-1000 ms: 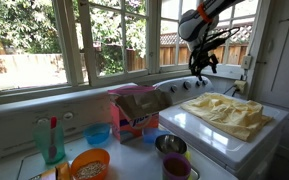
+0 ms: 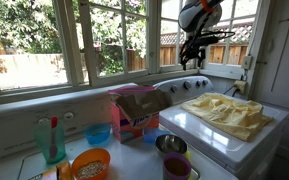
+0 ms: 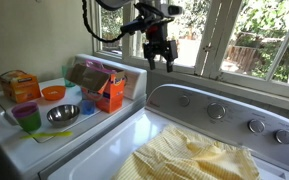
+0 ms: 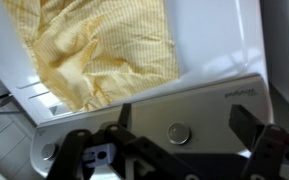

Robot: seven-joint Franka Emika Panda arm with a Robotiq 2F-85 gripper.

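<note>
My gripper (image 3: 160,67) hangs above the back of the washer-type machine, in front of the window. Its two fingers stand wide apart in the wrist view, open, and only the control panel (image 4: 149,112) with its knobs shows below them. A pale yellow cloth (image 2: 224,113) lies rumpled over the machine's white top (image 3: 109,150). The wrist view shows the cloth (image 4: 109,50) well away from the fingers. An orange box (image 3: 111,94) with an open brown cardboard flap stands on the neighbouring white machine, below and to one side of the gripper.
Beside the box, a metal bowl (image 3: 60,115), an orange bowl (image 2: 90,163), a green cup (image 3: 28,117), a purple cup (image 2: 176,167) and a blue bowl (image 2: 98,133) crowd the neighbouring machine. Window frames (image 2: 114,76) stand close behind the arm.
In exterior view 1 my gripper has moved left and somewhat up, along the control panel toward the orange box. The cloth and the other objects have not moved.
</note>
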